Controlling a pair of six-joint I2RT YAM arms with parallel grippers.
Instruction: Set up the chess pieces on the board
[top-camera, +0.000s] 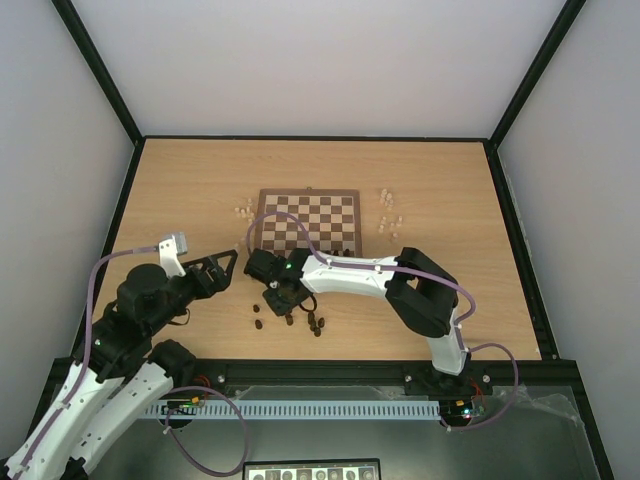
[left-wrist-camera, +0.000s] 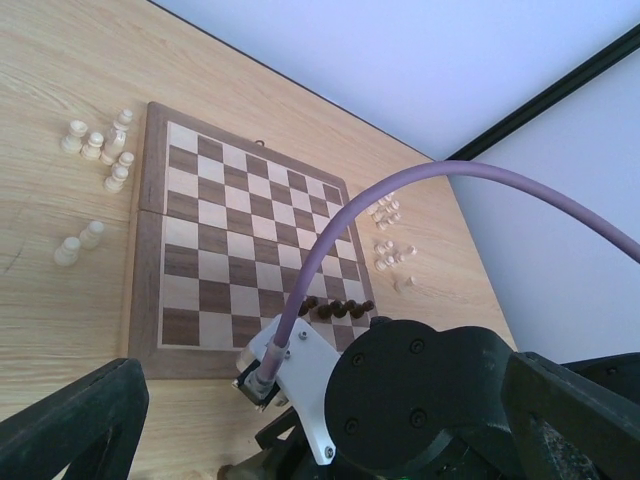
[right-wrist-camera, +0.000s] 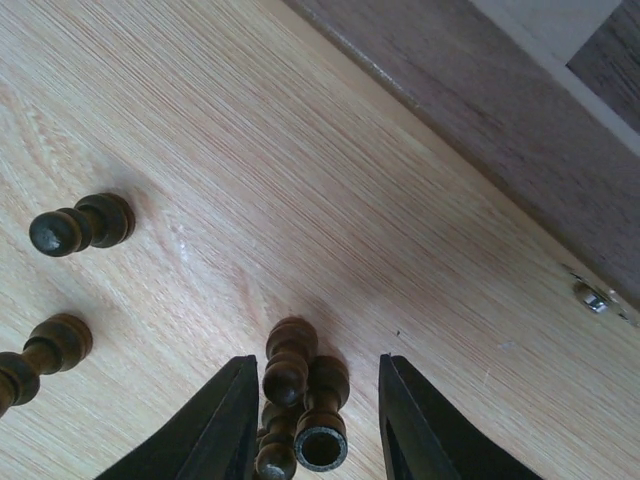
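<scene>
The chessboard lies flat in the middle of the table, with a few dark pieces standing along its near right edge in the left wrist view. Below my right gripper, a small group of dark pieces appears between its parted fingertips, not gripped. Two more dark pieces lie apart to the left, one nearer the board and one lower. My left gripper hovers left of the board, open and empty. In the top view the right arm hides the board's near left corner.
Light pieces stand in loose groups left and right of the board. More dark pieces lie on the table in front. Both arms are close together near the board's left front. The table's far part is clear.
</scene>
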